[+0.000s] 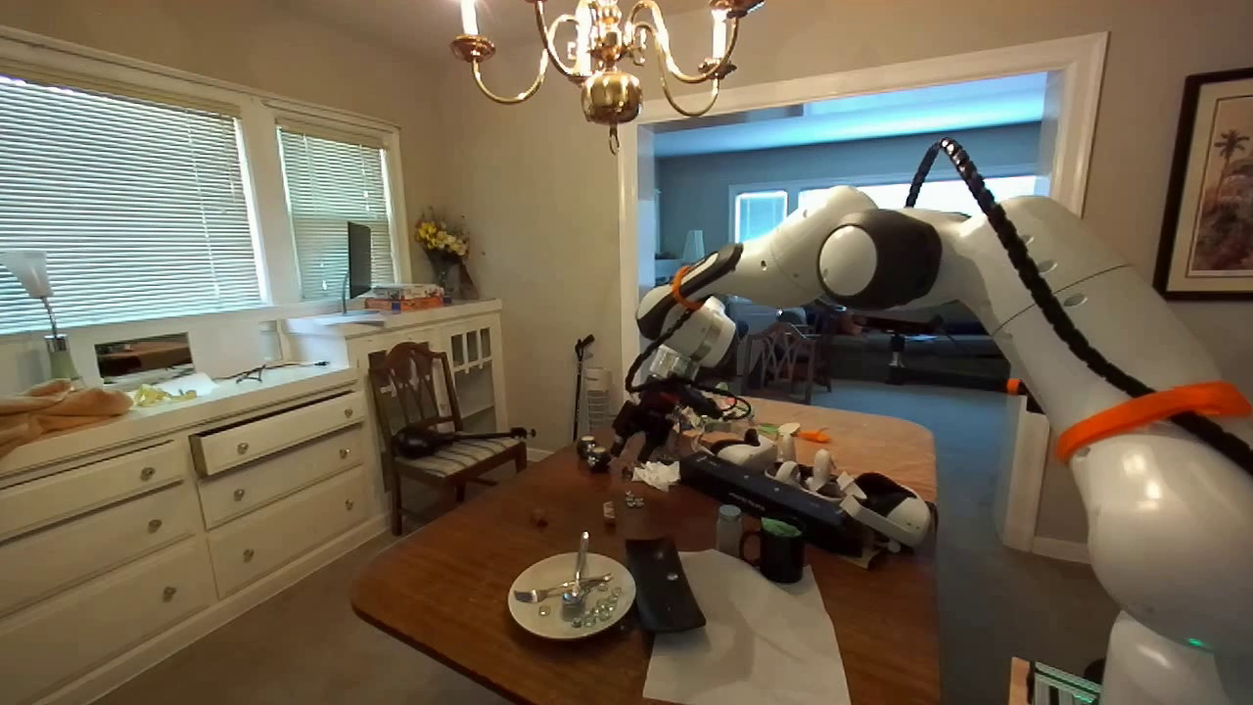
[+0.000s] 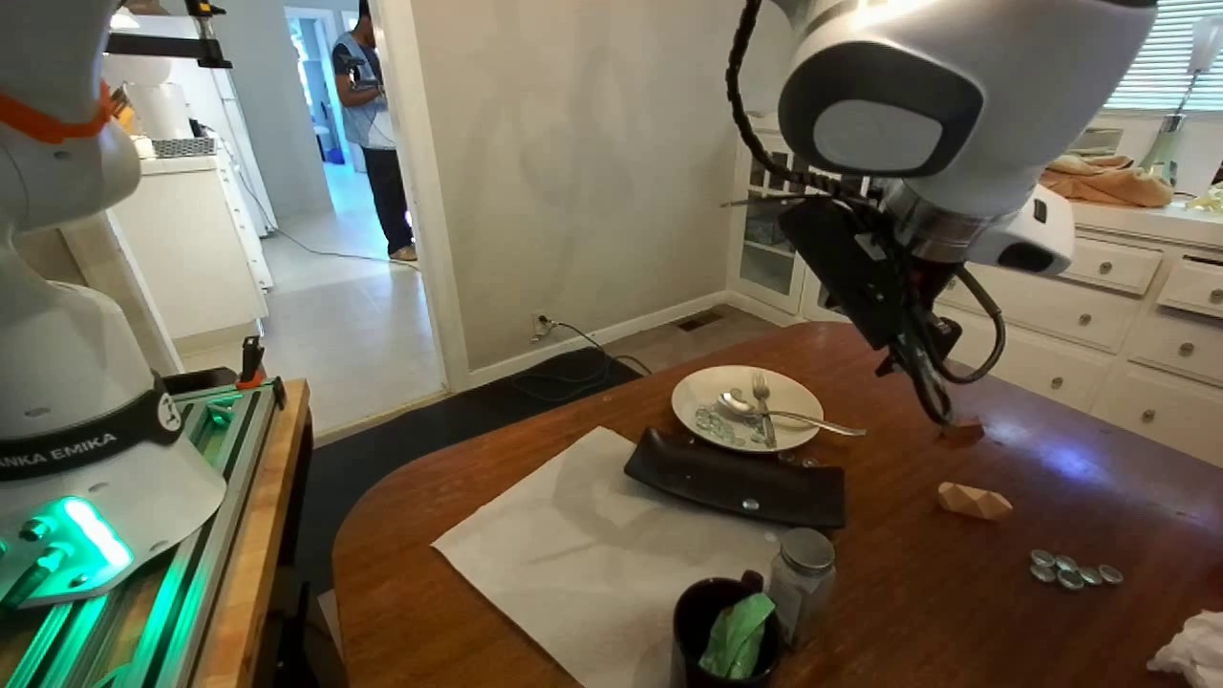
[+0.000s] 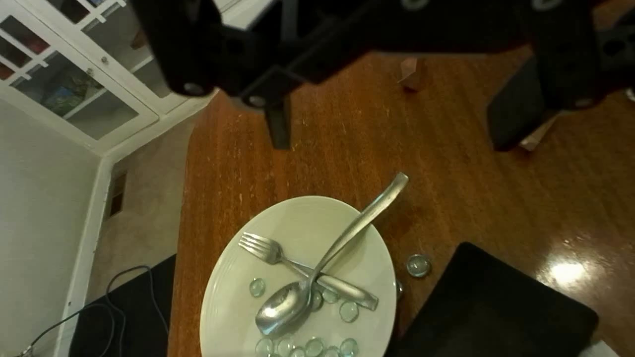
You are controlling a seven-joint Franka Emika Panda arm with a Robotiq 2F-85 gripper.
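My gripper stands open above the wooden table, its two black fingers wide apart and a small wooden block showing on the tabletop between them. Below it in the wrist view lies a white plate (image 3: 297,220). A spoon (image 3: 285,307) crosses over a fork (image 3: 263,247) on that plate, the spoon's handle reaching past the rim. Several clear glass pebbles (image 3: 349,311) are scattered on the plate, and one glass pebble (image 3: 418,265) rests on the wood beside it. Exterior view 2 has the gripper (image 2: 911,361) high over the table, its fingertips partly hidden by cables.
A black tray (image 2: 734,476) lies beside the plate, near white paper (image 2: 573,550). A dark mug (image 2: 699,619) with something green inside stands by a glass jar (image 2: 803,579). A wooden block (image 2: 975,501) and several pebbles (image 2: 1072,571) lie farther off on mostly bare wood.
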